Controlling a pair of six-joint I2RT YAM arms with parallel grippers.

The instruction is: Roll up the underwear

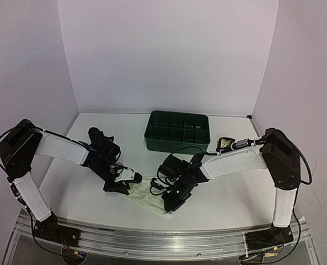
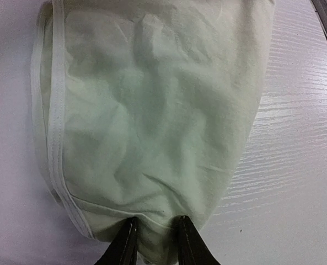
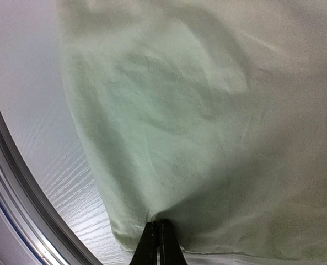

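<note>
The pale green underwear (image 1: 146,201) lies flattened on the white table, spanning both grippers. My left gripper is at one narrow end, fingertips in the fabric with cloth bunched between them; whether it grips is unclear. My right gripper is at the front edge of the other end, its fingers close together and pressed into a dimple of the cloth, pinching it. Both arms hide parts of the garment in the top view.
A dark green divided box (image 1: 177,116) stands at the back. A dark heap (image 1: 97,134) lies at back left, a small dark-and-beige item (image 1: 225,142) right of the box. The front metal rail (image 1: 152,238) runs close by.
</note>
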